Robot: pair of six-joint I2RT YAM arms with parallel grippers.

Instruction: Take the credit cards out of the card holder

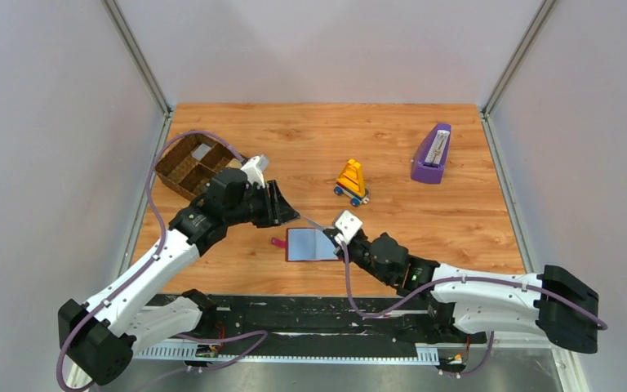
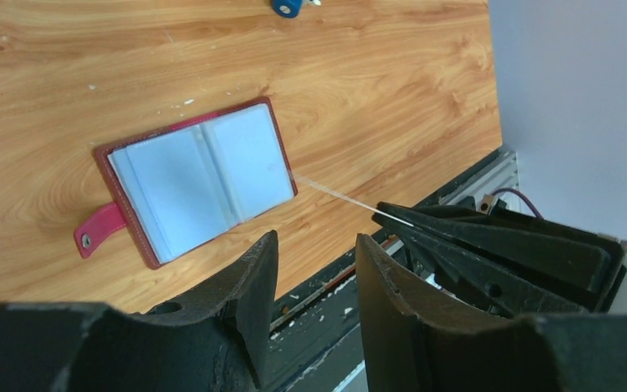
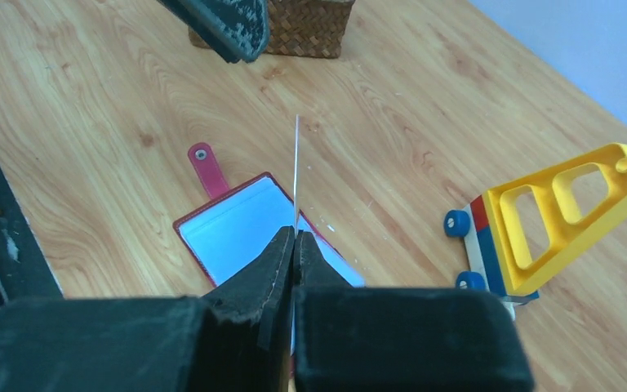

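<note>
The open card holder [image 1: 309, 247] lies on the table, with pale blue inner pages and a dark red border; its pink strap [image 2: 100, 229] sticks out at one side. Above it, my right gripper is shut on a thin card [image 3: 296, 167], seen nearly edge-on. That same card [image 2: 349, 198] shows in the left wrist view as a narrow pale line. My left gripper is open, its gap empty, and hangs on the left side of the card, apart from it. Whether cards remain in the holder's pockets cannot be told.
A brown woven basket [image 1: 177, 167] with compartments stands back left behind the left arm, a pale card [image 1: 202, 152] inside. The yellow toy [image 1: 351, 175] is behind the holder. A purple object [image 1: 426, 173] sits far right. Between these the table is clear.
</note>
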